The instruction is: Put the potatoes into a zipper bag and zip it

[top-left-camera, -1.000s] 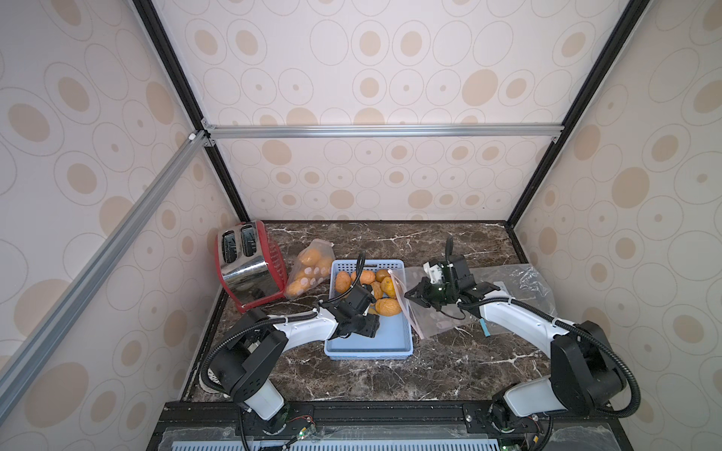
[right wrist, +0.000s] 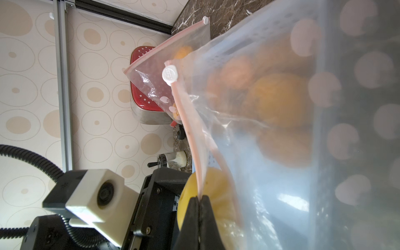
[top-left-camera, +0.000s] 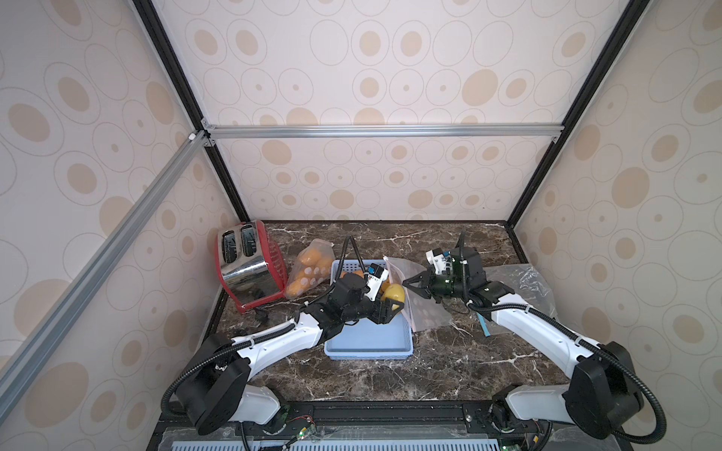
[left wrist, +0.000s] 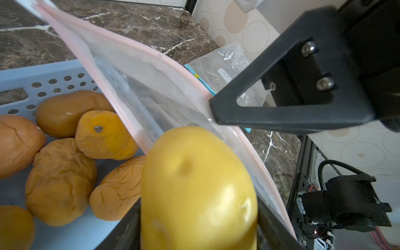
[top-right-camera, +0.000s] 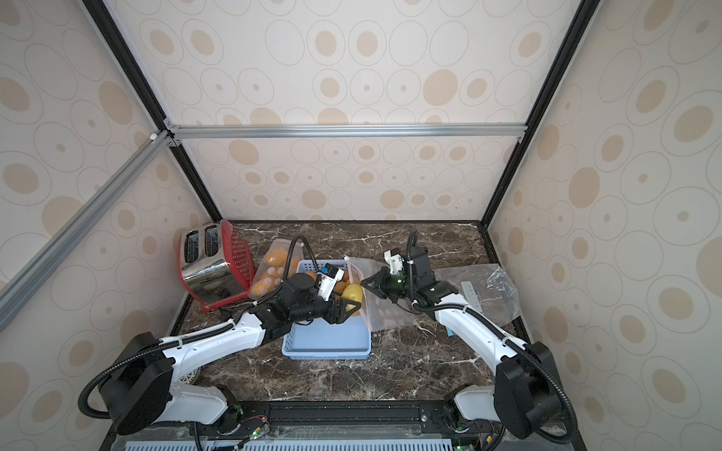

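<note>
My left gripper (top-left-camera: 383, 308) holds a yellow potato (left wrist: 195, 187) raised over the right side of the blue basket (top-left-camera: 368, 345), at the open mouth of a pink-edged zipper bag (top-left-camera: 428, 315). My right gripper is shut on the bag's pink rim, holding it up beside the potato. More brownish potatoes (left wrist: 60, 183) lie in the basket, partly hidden behind the arms and bag in the top views.
A red-and-steel toaster (top-left-camera: 244, 270) stands at the left, beside a filled bag (top-left-camera: 308, 270) of orange potatoes. A clear bag (top-right-camera: 489, 289) lies at the right. The counter's front strip is mostly clear.
My left gripper has risen and moved right from low in the basket, now carrying the yellow potato. My right gripper has lifted the bag's edge slightly.
</note>
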